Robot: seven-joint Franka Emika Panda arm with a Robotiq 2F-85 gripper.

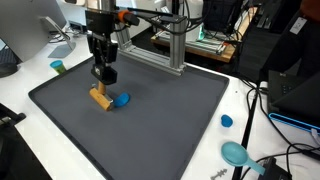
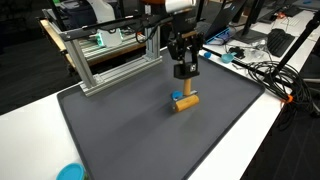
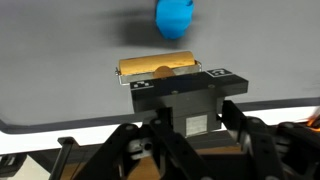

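Note:
A wooden mallet has its handle (image 2: 186, 86) upright in my gripper (image 2: 186, 73), which is shut on it. The mallet's cylindrical head (image 2: 184, 103) is at the bottom, close to the dark table top; whether it touches is hard to tell. A small blue object (image 1: 122, 100) lies on the table beside the head, just right of it in exterior view 1. Seen from the wrist, the blue object (image 3: 174, 15) is at the top, apart from the head (image 3: 157, 65). The black gripper body covers most of the handle there.
Another blue piece (image 1: 227, 121) and a teal cup-like item (image 1: 238, 155) are toward the right in exterior view 1. A green container (image 1: 58, 67) stands beyond the left edge. Much of the dark table (image 1: 160, 135) is bare.

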